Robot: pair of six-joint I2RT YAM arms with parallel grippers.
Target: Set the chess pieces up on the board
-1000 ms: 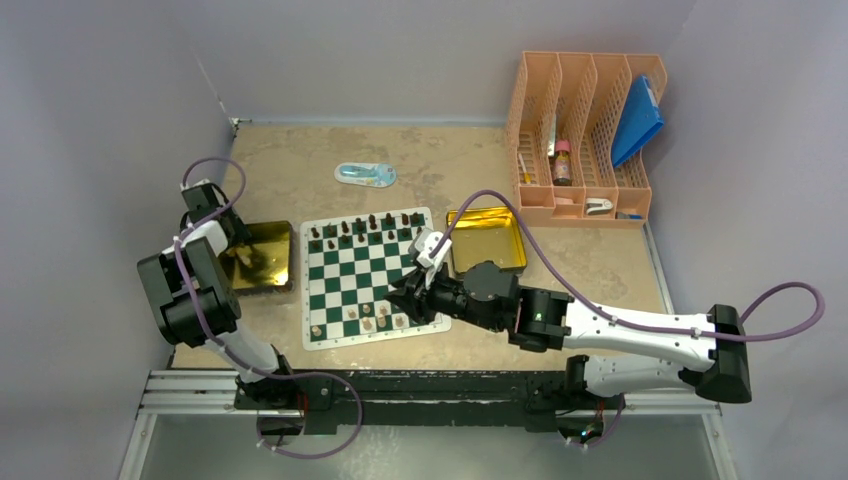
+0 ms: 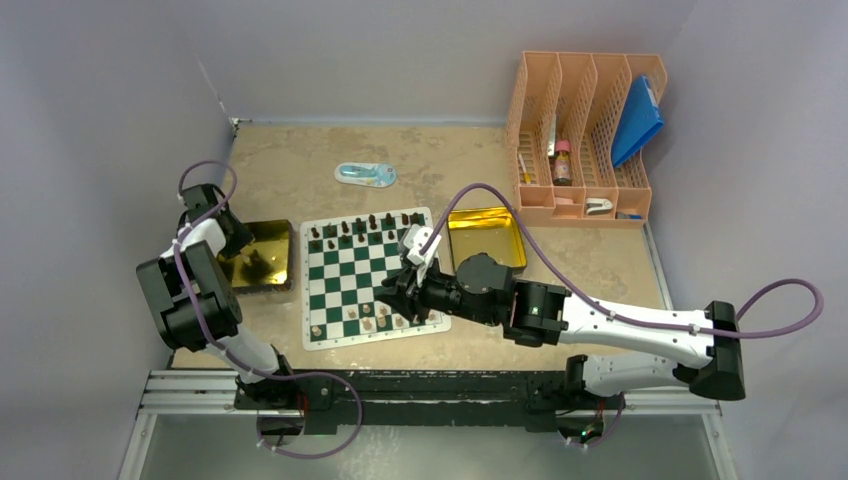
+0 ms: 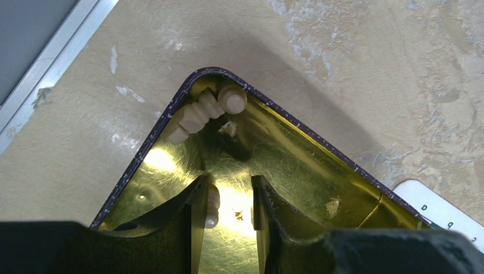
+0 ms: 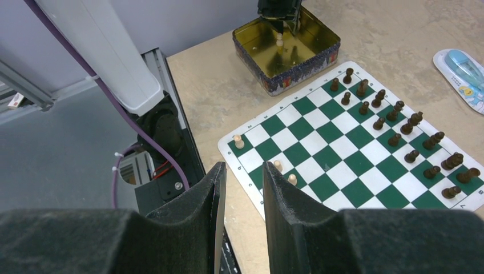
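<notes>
A chessboard (image 2: 341, 283) holds dark pieces (image 4: 392, 114) along its far side and white pieces (image 4: 238, 141) on the near side. Left of it, a gold tray (image 3: 297, 222) holds several white pieces (image 3: 193, 119) in a corner. My left gripper is over this tray with fingers apart; a white piece (image 3: 212, 216) lies behind its left finger, and I cannot tell that it is held. My right gripper hangs over the board's right side, fingers part open, nothing visible between them.
A second gold tray (image 2: 486, 240) stands right of the board. A peach organiser (image 2: 585, 200) with small items stands at the back right, and a blue packaged item (image 2: 365, 174) lies behind the board. The back middle of the table is otherwise clear.
My left gripper has shifted slightly within the tray area. My right gripper is slightly further left in the top view than a second ago.
</notes>
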